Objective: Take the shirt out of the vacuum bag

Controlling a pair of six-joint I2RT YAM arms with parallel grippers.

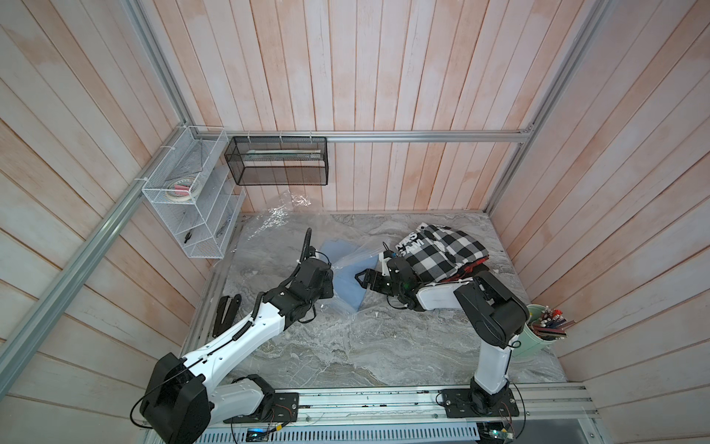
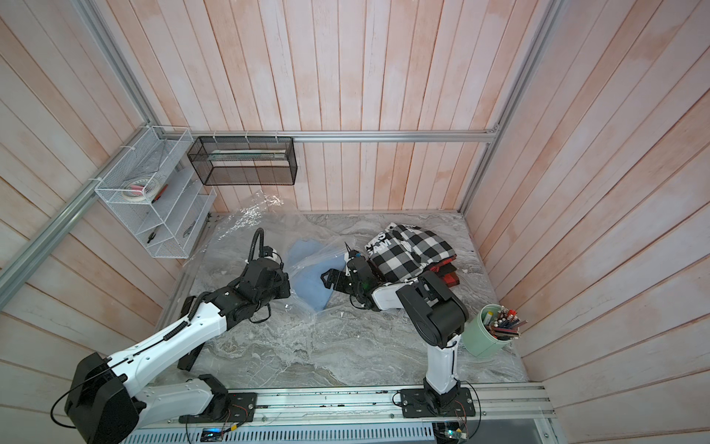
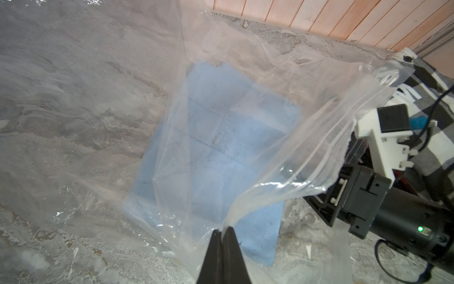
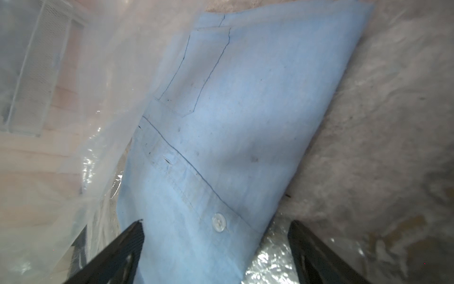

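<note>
A folded light-blue shirt (image 3: 222,127) lies on the marble table inside a clear plastic bag (image 3: 302,170). The bag's mouth gapes toward the right, its upper layer lifted. My left gripper is shut at the bag's front edge, a fold of the film rising at its fingertips. In the right wrist view the shirt (image 4: 246,108) stretches out between the spread fingers of my right gripper, its buttoned placket nearest. That gripper is open, at the bag's mouth by the shirt's right edge, with nothing gripped.
Checkered black-white and red garments (image 1: 443,248) are piled behind the right arm. A green cup of pens (image 2: 484,333) stands at the right edge. Wire racks (image 1: 196,196) and a black basket (image 1: 277,161) hang at the back left. The front middle of the table is clear.
</note>
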